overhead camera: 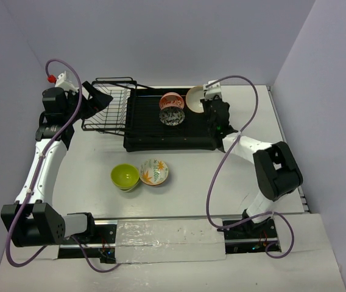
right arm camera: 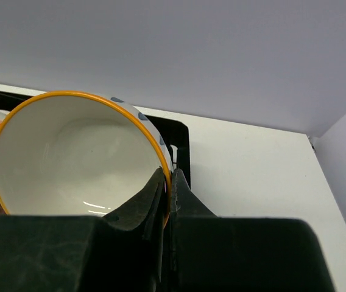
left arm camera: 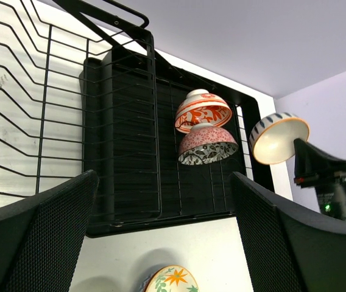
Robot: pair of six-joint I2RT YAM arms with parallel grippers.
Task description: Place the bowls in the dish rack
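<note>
The black dish rack tray holds a red-patterned bowl and a pink-rimmed floral bowl, both tilted. My right gripper is shut on the rim of a cream bowl with an orange edge, held tilted over the tray's right end. My left gripper stands open above the wire side section, empty between its fingers. In front of the tray, green bowls and a floral bowl stack sit on the table.
The wire section extends left of the tray. The table is clear at the right, with walls behind and on both sides.
</note>
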